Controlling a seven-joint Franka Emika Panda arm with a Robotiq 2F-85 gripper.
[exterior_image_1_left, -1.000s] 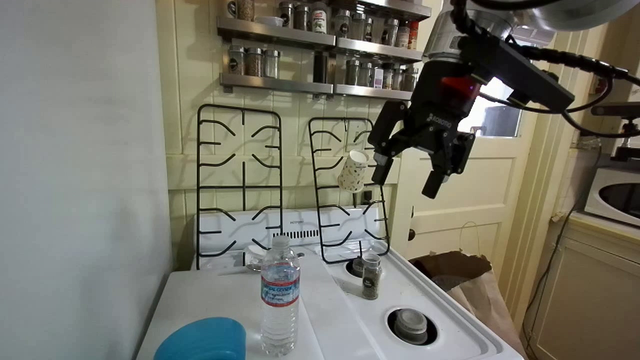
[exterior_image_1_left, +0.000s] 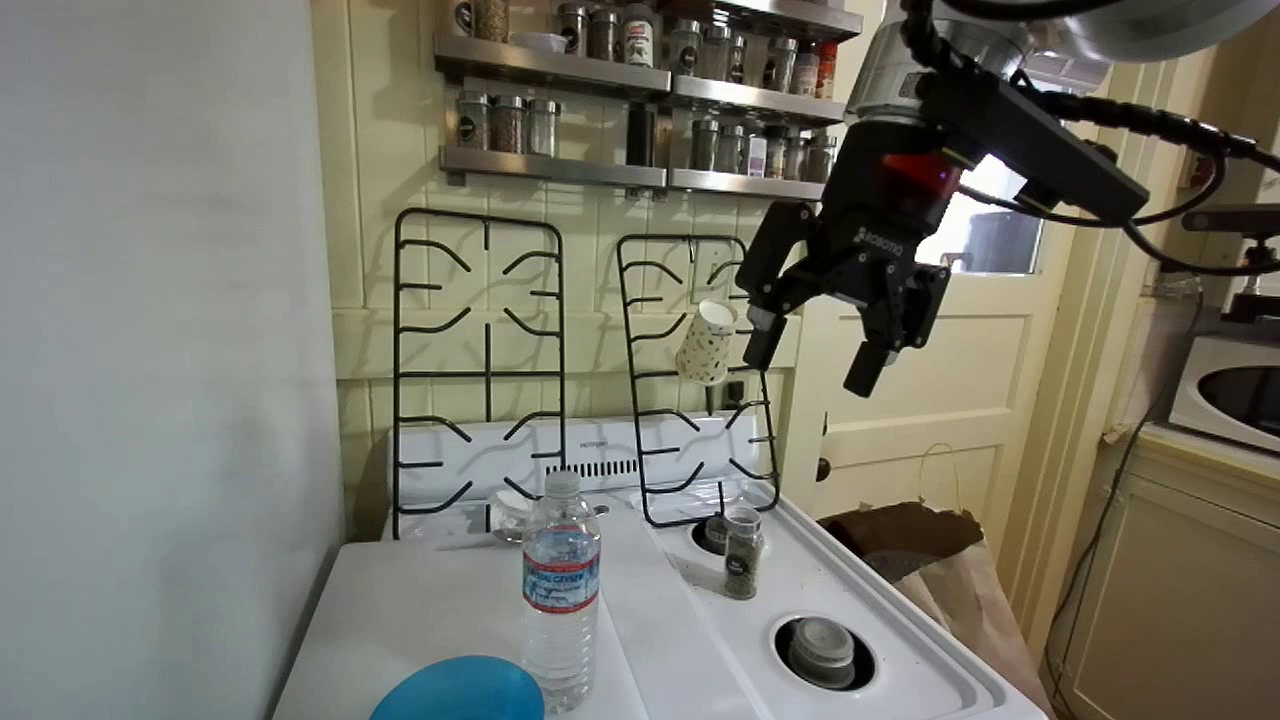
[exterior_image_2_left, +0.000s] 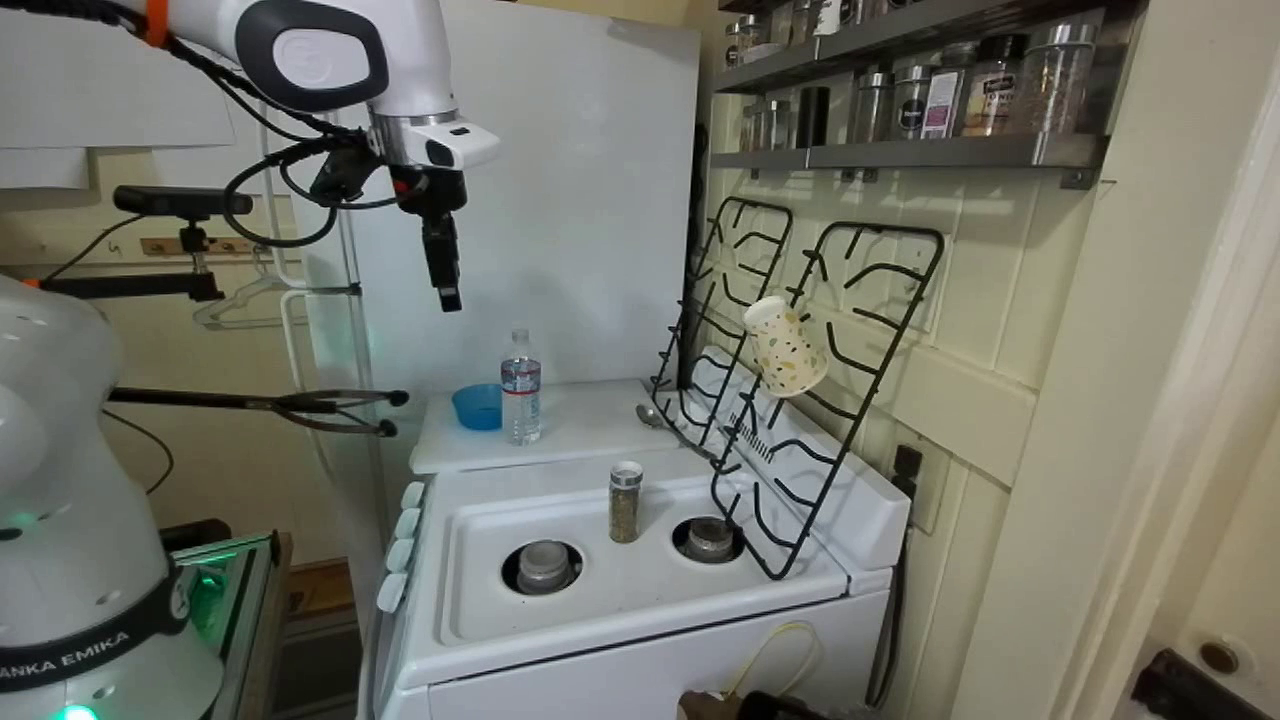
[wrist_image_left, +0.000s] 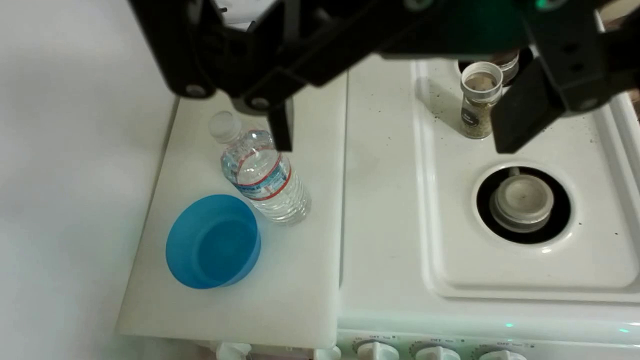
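My gripper (exterior_image_1_left: 813, 360) hangs high above the stove with its fingers spread wide and nothing between them. The wrist view also has my gripper open over the stove top. Below and to the left, a blue bowl (wrist_image_left: 211, 246) rests on the white board. Just behind it stands a clear water bottle (wrist_image_left: 264, 174) with a red-and-blue label. Upright on the stove is a small spice jar (exterior_image_2_left: 625, 504), between the burners. A speckled cup (exterior_image_2_left: 786, 348) hangs tilted on one black grate (exterior_image_2_left: 912, 300).
Two grates lean against the back wall, the left grate (exterior_image_1_left: 399, 324) behind the board. Spice shelves (exterior_image_1_left: 546, 167) run above. A spoon (exterior_image_2_left: 651, 416) lies behind the bottle. A tall white panel (exterior_image_1_left: 156, 360) bounds the left side. Bare stove surface surrounds the front burner (wrist_image_left: 520, 201).
In exterior view 1 the blue bowl has shifted to the right, closer to the bottle. My arm and gripper look unmoved.
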